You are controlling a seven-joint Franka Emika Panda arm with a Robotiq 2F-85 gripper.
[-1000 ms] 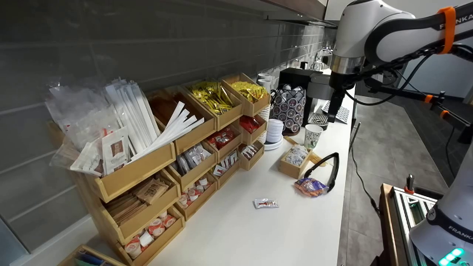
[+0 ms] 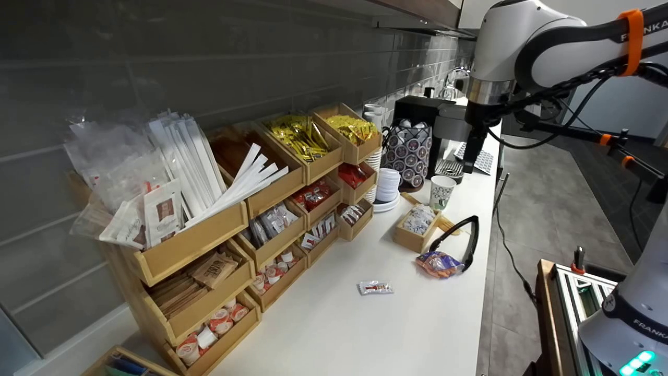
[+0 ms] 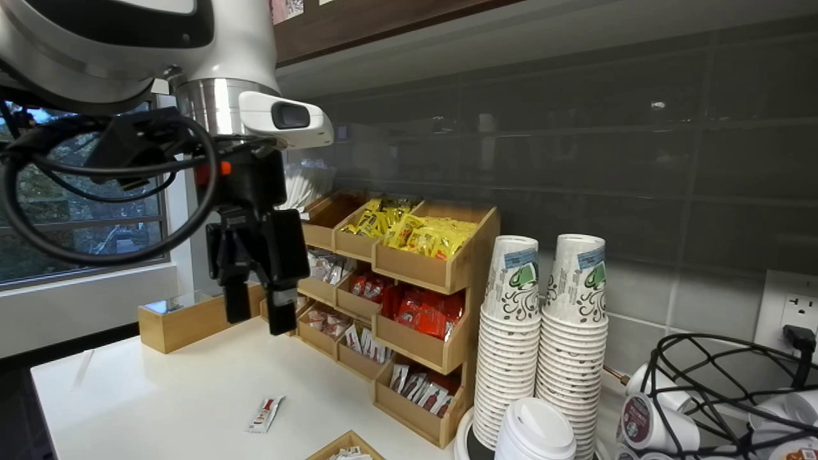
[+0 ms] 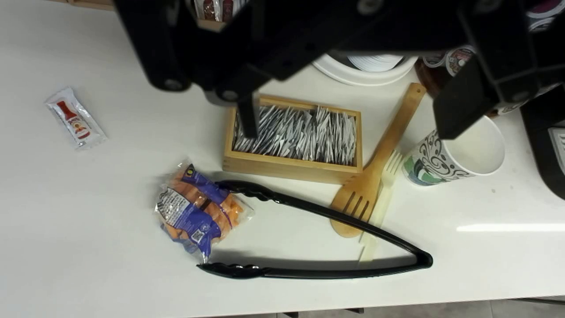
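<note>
My gripper hangs open above the counter, its two dark fingers wide apart and nothing held between them. Below it in the wrist view is a wooden box (image 4: pixel 288 164) packed with small white packets. A wooden slotted spatula (image 4: pixel 390 135) and a pale fork (image 4: pixel 385 193) lie beside the box. Black tongs (image 4: pixel 328 273) rest spread open near the counter's front edge, their tips by a purple-and-orange bag of carrots (image 4: pixel 193 209). A single sauce packet (image 4: pixel 74 119) lies apart to the left. A patterned paper cup (image 4: pixel 439 161) is at the right.
A tiered wooden organizer (image 2: pixel 206 316) with sachets, stirrers and creamers lines the wall. Stacked cups (image 3: pixel 510 345), lids (image 2: pixel 388 185) and a wire basket of coffee pods (image 2: pixel 408 156) stand beyond it. Bare white counter (image 2: pixel 325 332) stretches around the lone packet.
</note>
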